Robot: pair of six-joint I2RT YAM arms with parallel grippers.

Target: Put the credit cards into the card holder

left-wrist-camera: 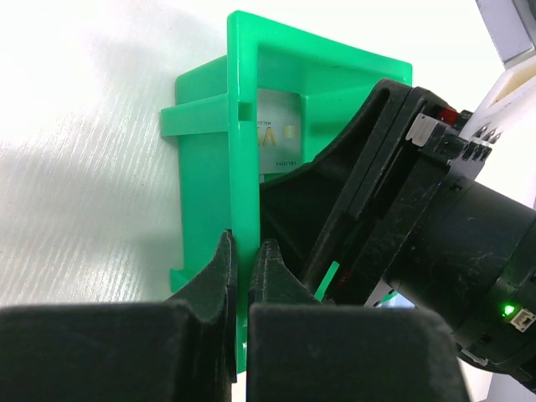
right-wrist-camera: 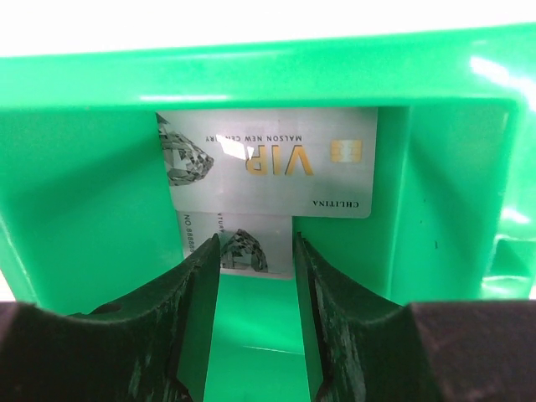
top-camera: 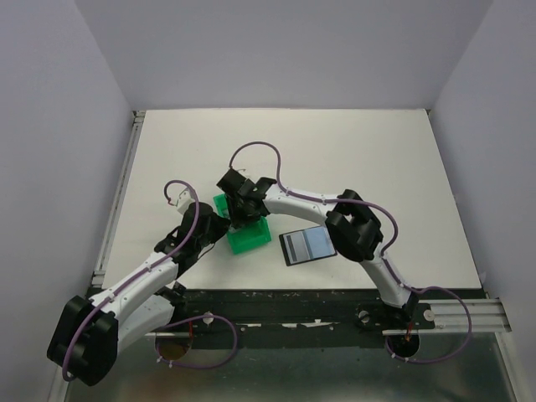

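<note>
A green box point(top-camera: 249, 240) stands left of centre on the table, and two silver cards lie inside it. In the right wrist view the upper VIP card point(right-wrist-camera: 276, 163) overlaps the lower card point(right-wrist-camera: 201, 226). My left gripper is shut on the box's rim wall. Inside the box, my right gripper is open, its fingertips near the lower card, nothing clamped between them. Whether they touch the card I cannot tell. The dark card holder point(top-camera: 307, 244) lies open and flat to the right, showing a grey side and a pale blue side.
My right forearm point(top-camera: 389, 280) reaches over the table just right of the card holder. Bare white table point(top-camera: 352, 151) stretches across the back and right. The box's walls close in around the right fingers.
</note>
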